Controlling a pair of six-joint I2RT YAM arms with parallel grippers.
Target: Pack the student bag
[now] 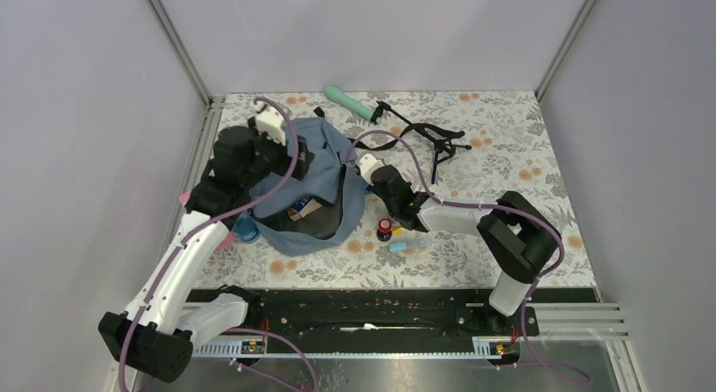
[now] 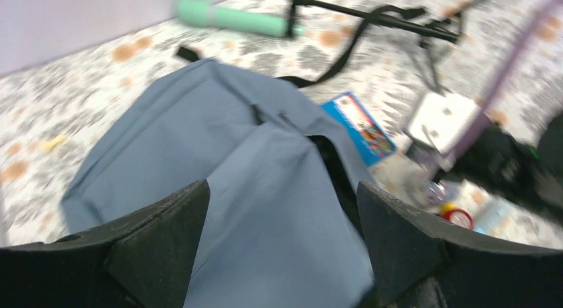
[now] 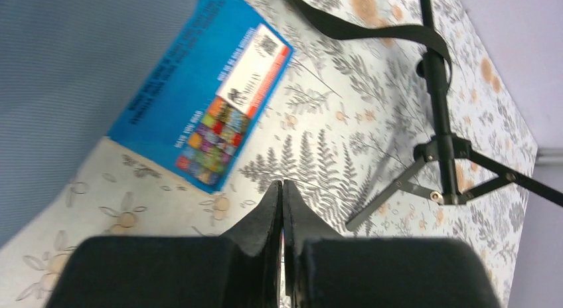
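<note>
The grey-blue bag [image 1: 301,231] lies on the patterned table, a flap over most of its opening and a corner of books [image 1: 302,208] showing. My left gripper is open above the bag's fabric, nothing held. My right gripper is shut, nothing showing between its fingers, just right of the bag above the table. A blue book [image 3: 179,122] lies beside the bag in the right wrist view.
A black folding stand [image 1: 422,134] and mint tube [image 1: 346,99] lie behind; a red-capped jar [image 1: 384,230], light blue item [image 1: 408,245] and blue cup [image 1: 246,230] lie in front. The table's right side is clear.
</note>
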